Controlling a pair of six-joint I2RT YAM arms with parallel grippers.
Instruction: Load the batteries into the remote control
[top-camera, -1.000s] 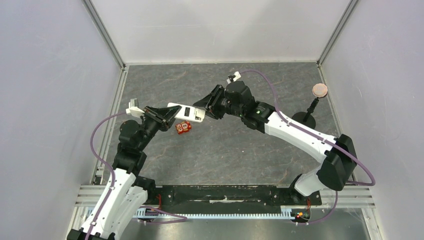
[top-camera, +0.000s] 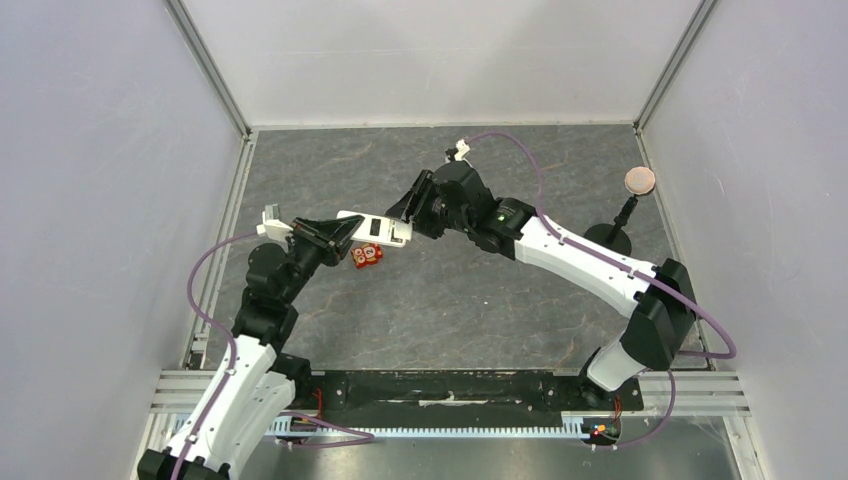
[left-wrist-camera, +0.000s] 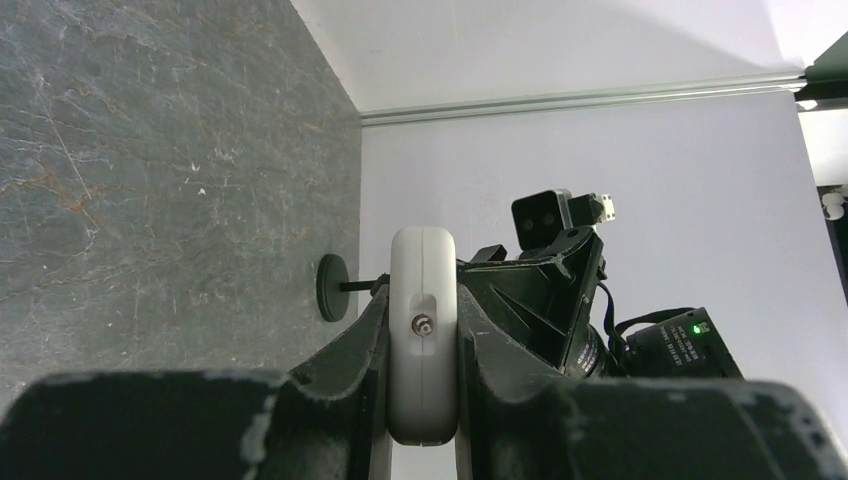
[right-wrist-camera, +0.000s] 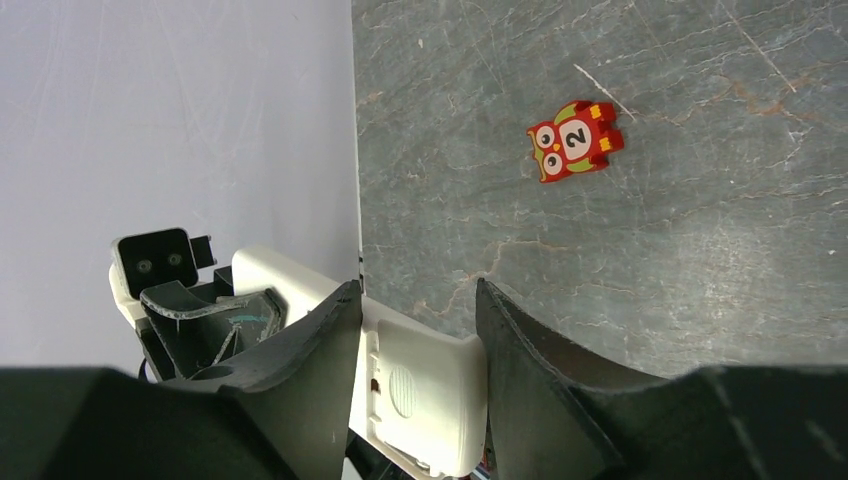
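The white remote control (top-camera: 374, 228) is held in the air between the two arms, battery compartment facing up in the top view. My left gripper is shut on it, the remote standing end-on between its fingers. My right gripper is part open at the other end, its fingers on either side of the remote's end (right-wrist-camera: 420, 390); whether they touch it is unclear. The compartment's contents are too small to tell for sure.
A red owl battery pack or toy marked 2 (right-wrist-camera: 575, 140) lies on the grey table (top-camera: 470, 310) below. A black stand with a pale round top (top-camera: 639, 181) is at the right. Most of the table is clear.
Over the last second the right arm has shifted slightly leftward and the held remote has moved slightly, staying between the grippers.
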